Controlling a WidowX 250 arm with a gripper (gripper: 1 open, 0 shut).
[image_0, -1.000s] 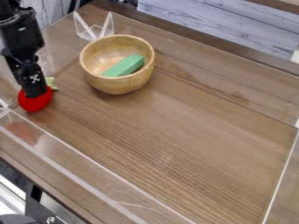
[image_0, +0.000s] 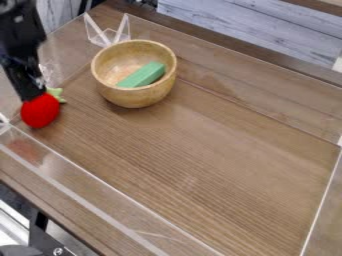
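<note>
A red round object (image_0: 40, 112), with a small green piece (image_0: 55, 94) behind it, rests on the wooden table (image_0: 227, 160) at the left. The dark, blurred gripper (image_0: 30, 80) hangs just above and behind the red object at the left edge; whether anything is between its fingers is hard to see. A wooden bowl (image_0: 138, 93) to the right of the gripper holds a green block (image_0: 143, 75).
A white wire-like stand (image_0: 110, 30) is at the back, left of the bowl's top. The middle and right of the table are bare, and a pale edge runs along the far right.
The gripper has risen a little from the red object and is now blurred. The red object and bowl look unmoved.
</note>
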